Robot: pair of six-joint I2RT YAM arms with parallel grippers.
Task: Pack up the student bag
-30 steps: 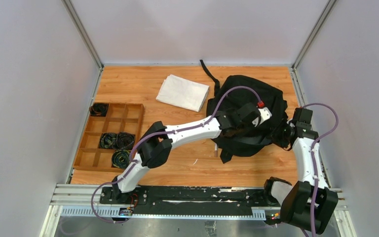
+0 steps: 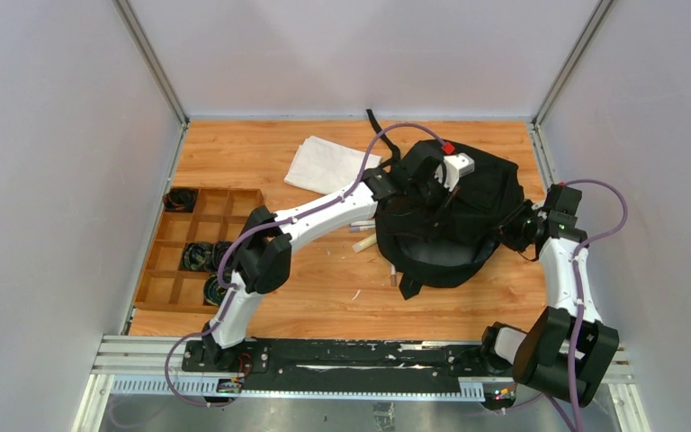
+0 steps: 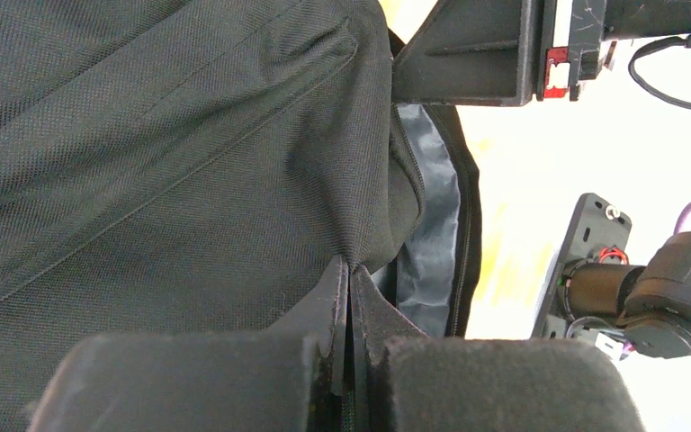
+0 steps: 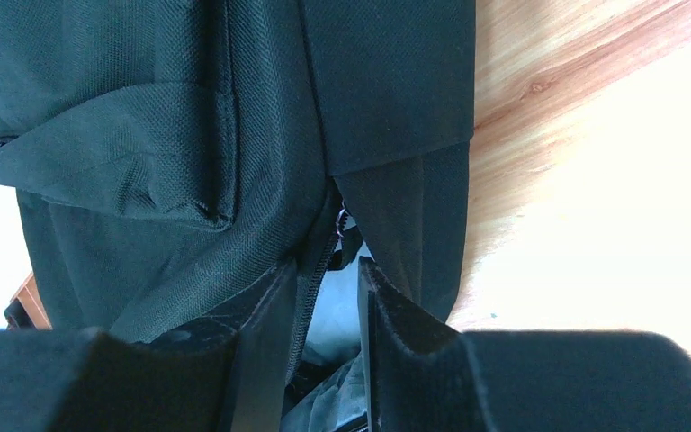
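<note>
The black bag (image 2: 450, 261) lies at the right of the table, its front opening showing a grey lining. My left gripper is shut at a fold of the bag's fabric (image 3: 189, 216); whether cloth is between the tips is unclear. My right gripper is part open at the bag's right side, a zipper edge and a small pull (image 4: 342, 225) just beyond its fingertips. In the left wrist view the right gripper's black body shows at the upper right.
A folded white cloth (image 2: 328, 166) lies behind my left arm. A wooden organizer (image 2: 171, 261) with coiled cables is at the left. Several cylindrical items (image 2: 364, 243) lie left of the bag. The front middle of the table is mostly clear.
Over the last second my left arm moved back and left, uncovering the bag's lining and the items beside it. My right arm shifted slightly toward the back and up.
</note>
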